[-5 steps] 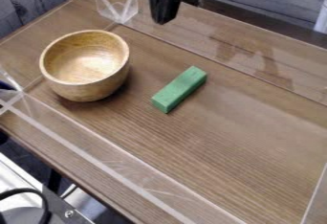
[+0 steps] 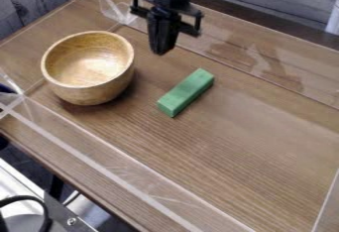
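Note:
My gripper (image 2: 163, 40) hangs over the back middle of the table, dark and slightly blurred, its fingers shut with nothing visible between them. In front of it and to the left sits a round wooden bowl (image 2: 87, 68), empty. A green rectangular block (image 2: 185, 92) lies flat on the table to the right of the bowl, below and to the right of the gripper, apart from it.
The wooden table (image 2: 239, 167) is bare across its right and front. Clear plastic edging runs along the left side. A black cable (image 2: 27, 201) is at the lower left, and a light grey wooden wall stands at the back right.
My gripper has come forward and down from the back edge, closer to the bowl and block. The bowl and block have stayed in place.

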